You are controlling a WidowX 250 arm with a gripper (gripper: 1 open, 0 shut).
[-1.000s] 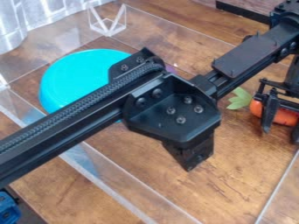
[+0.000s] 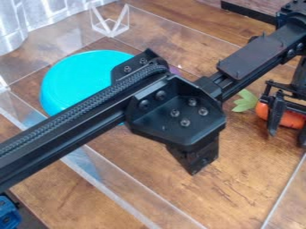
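Observation:
At the right edge, my black gripper (image 2: 282, 120) is over an orange carrot-like object (image 2: 264, 109) with pale green leaves (image 2: 244, 102) on its left end. The fingers reach down around the orange object; whether they are closed on it I cannot tell. My black arm crosses the view diagonally and hides much of the middle.
A turquoise round dish (image 2: 67, 82) lies left of the arm. A clear plastic piece (image 2: 110, 20) stands at the back, with a pale cloth (image 2: 27, 25) top left. A blue object (image 2: 7, 213) is at the lower left edge. The lower middle of the wooden table is clear.

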